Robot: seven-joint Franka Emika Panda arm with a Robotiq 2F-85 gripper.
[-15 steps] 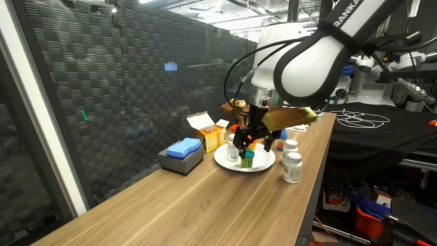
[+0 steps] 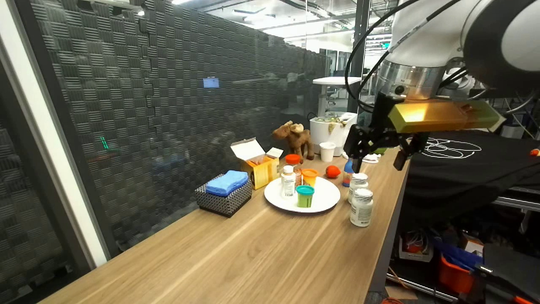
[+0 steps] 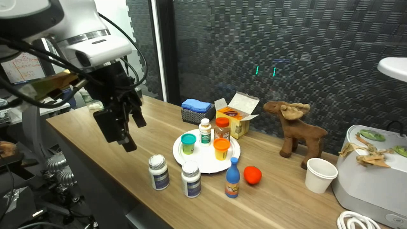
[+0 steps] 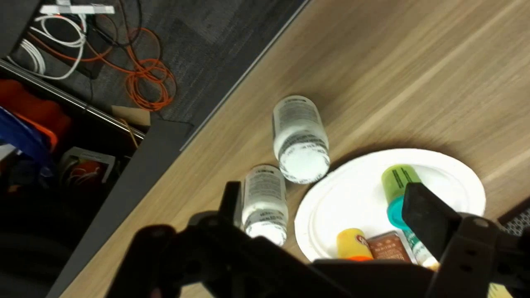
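Observation:
My gripper (image 2: 378,164) stands open above the table, its fingers apart with nothing between them. In the wrist view, two white pill bottles (image 4: 304,159) (image 4: 266,203) stand beneath it near the table's edge, the second close to one finger. The white plate (image 3: 177,152) holds a green tub with a teal lid (image 3: 188,143), a yellow tub with an orange lid (image 3: 221,149), a white bottle (image 3: 205,132) and a red-capped jar (image 3: 222,128). My fingers hide part of the plate in the wrist view.
Beyond the bottles are a blue bottle (image 3: 232,178), a red ball (image 3: 252,175), a white cup (image 3: 320,175) and a plush moose (image 3: 299,131). An open yellow box (image 2: 264,172) and a blue cloth (image 2: 227,183) on a black mesh box lie along the wall. The near table is bare.
From over the plate, my gripper has moved up and to the right in exterior view 1, toward the table's edge. Items on the plate and the pill bottles stand where they were.

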